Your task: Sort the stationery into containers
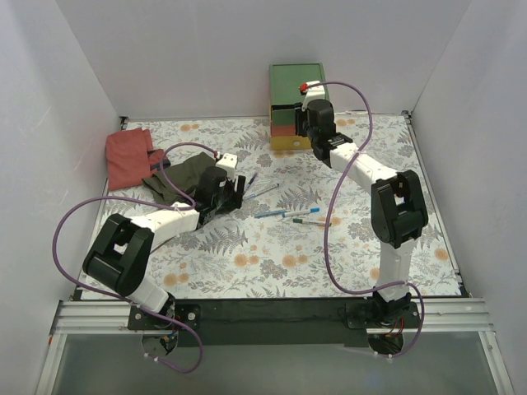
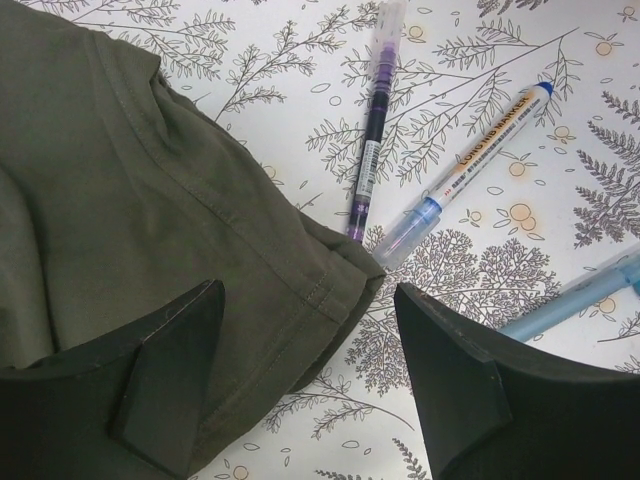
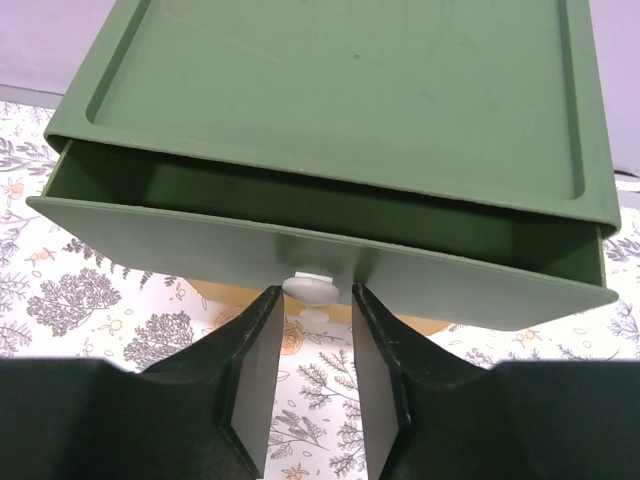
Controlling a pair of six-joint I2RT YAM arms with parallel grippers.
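Observation:
The top green drawer (image 3: pixel 440 275) of the small cabinet (image 1: pixel 296 82) stands partly pulled out, its inside empty where I can see it. At its white knob (image 3: pixel 311 290) is my right gripper, its fingertips on either side, slightly apart, with a gap on the right. Over the table, my left gripper hangs open above a corner of the olive cloth (image 2: pixel 190 230), nothing held. Beyond it lie a purple pen (image 2: pixel 371 140), a blue-tipped marker (image 2: pixel 480 155) and a light blue pen (image 2: pixel 575 300). A blue pen (image 1: pixel 269 214), a blue-capped marker (image 1: pixel 301 211) and a green-ended pen (image 1: pixel 311 222) lie mid-table.
Below the green drawer sit a red drawer (image 1: pixel 284 130) and a yellow drawer (image 1: pixel 288 142). A red cloth (image 1: pixel 128 156) lies at the back left beside the olive one. The table's front and right parts are clear.

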